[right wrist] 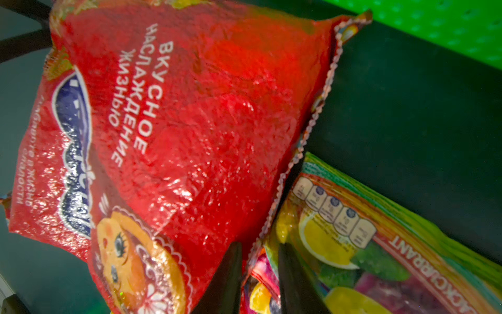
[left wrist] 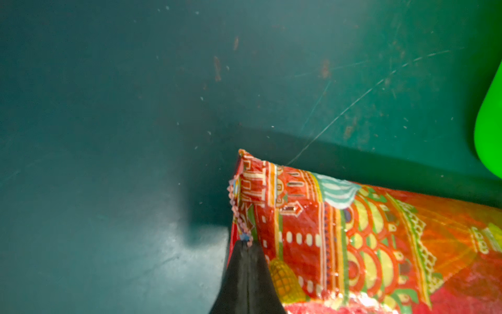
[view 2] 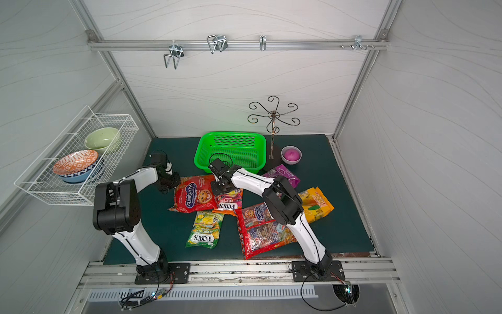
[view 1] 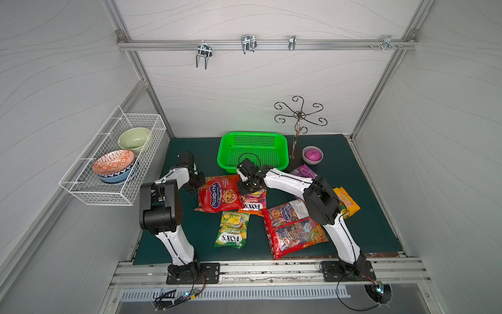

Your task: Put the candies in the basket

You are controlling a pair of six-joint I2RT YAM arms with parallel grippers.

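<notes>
A red candy bag (view 1: 219, 194) lies in front of the green basket (view 1: 252, 137). At its left end is my left gripper, shut, its tips over the bag's crimped edge; I cannot tell that anything is pinched. My right gripper stands open over the seam between that bag and the Fox's Fruits bag (view 1: 253, 204). A green Fox's bag (view 1: 231, 228) lies nearer the front, a large red bag (view 1: 292, 235) at front right, a yellow bag (view 2: 319, 204) and a purple bag (view 2: 285, 175) to the right. The basket looks empty.
A wire rack with bowls (view 1: 112, 167) hangs on the left wall. A metal stand (view 1: 295, 138) and a bowl with a pink item (view 1: 312, 155) are at back right. Bare mat shows at front left and back left.
</notes>
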